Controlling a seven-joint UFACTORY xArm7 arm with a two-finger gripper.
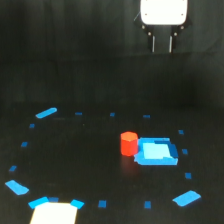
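Observation:
My gripper hangs high at the top right of the camera view. Its two thin fingers stand apart with only dark background between them, so it is open. Well below and a little left of it, a red block with a hexagonal outline sits on the dark surface. Just right of the block lies a blue-edged square tray with a pale, whitish-blue middle. Block and tray look very close together; whether they touch I cannot tell.
Blue tape strips and small blue squares mark the black surface. A bright white object with blue around it is cut off at the lower left edge. The surface left of the red block is clear.

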